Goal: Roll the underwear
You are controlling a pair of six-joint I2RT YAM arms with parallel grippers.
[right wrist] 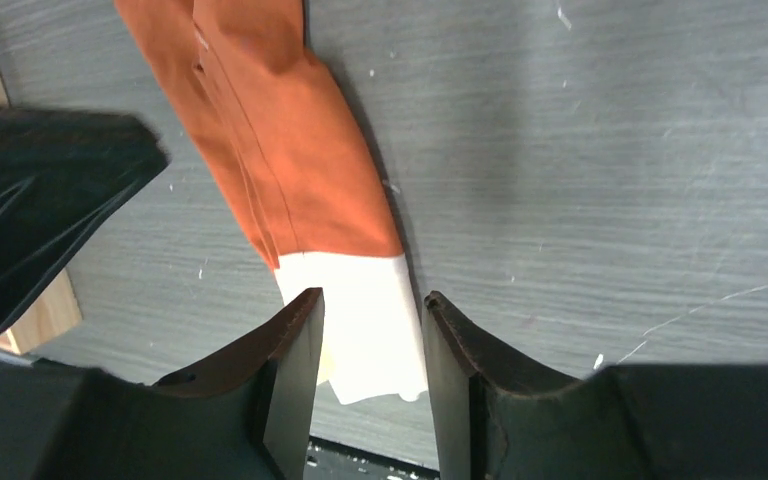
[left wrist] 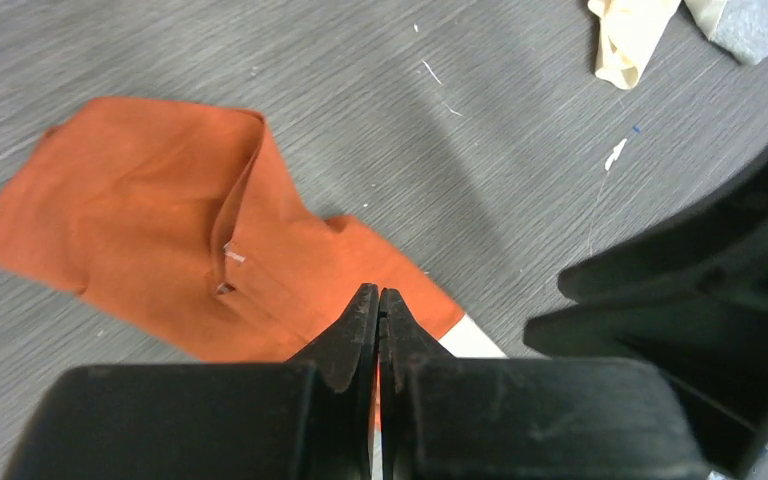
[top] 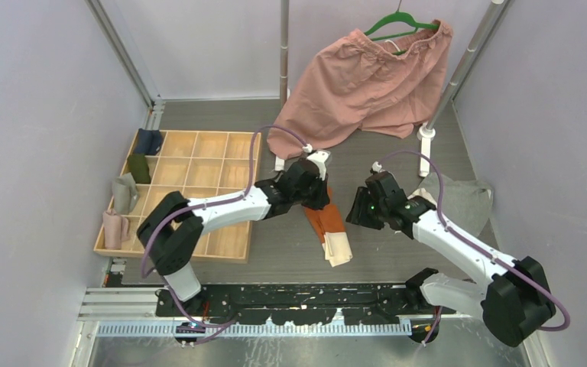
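The orange underwear [left wrist: 150,210] with a cream end [right wrist: 355,320] lies folded lengthwise on the grey floor, creased at its far end. My left gripper hovers over it, shut with nothing visible between its fingers; in the top view it hides part of the cloth. My right gripper is part open above the cream end, fingers apart, apparently not touching the cloth; in the top view it is just right of the underwear [top: 330,225].
A wooden compartment box [top: 206,248] with several rolled garments stands at left. Grey and cream cloths [top: 462,202] lie at right. Pink shorts [top: 351,92] hang on a green hanger at the back. Bare floor surrounds the underwear.
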